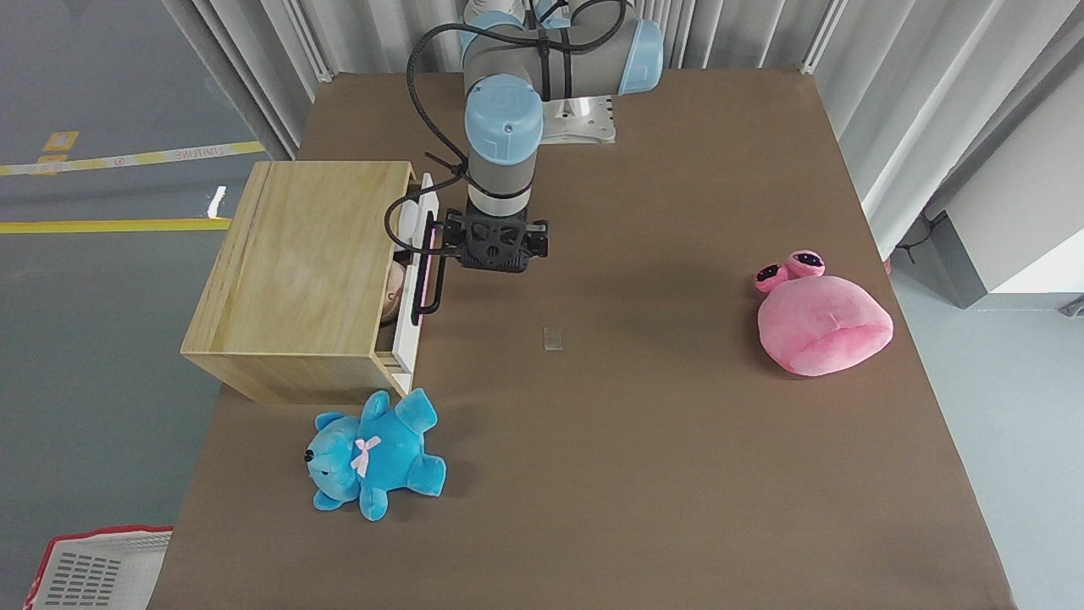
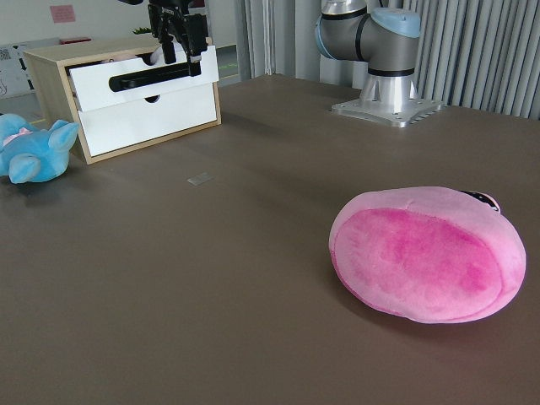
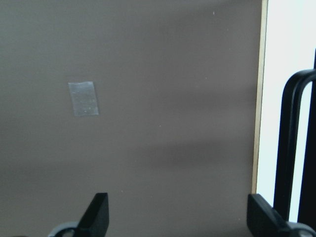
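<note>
A wooden cabinet [image 1: 290, 264] with white drawers stands at the table's left; its top drawer [image 2: 101, 84] sits slightly out, with a black handle [image 2: 152, 78] along the front. My gripper is at that drawer front beside the handle, seen from above in the front view. In the wrist view its two fingers stand wide apart, with bare table between them and the handle at the right edge.
A blue teddy bear [image 1: 391, 457] lies just in front of the cabinet. A pink plush toy [image 1: 823, 325] lies on the right of the brown table [image 1: 691, 478]. The table's middle is empty apart from a small clear patch [image 1: 553, 339].
</note>
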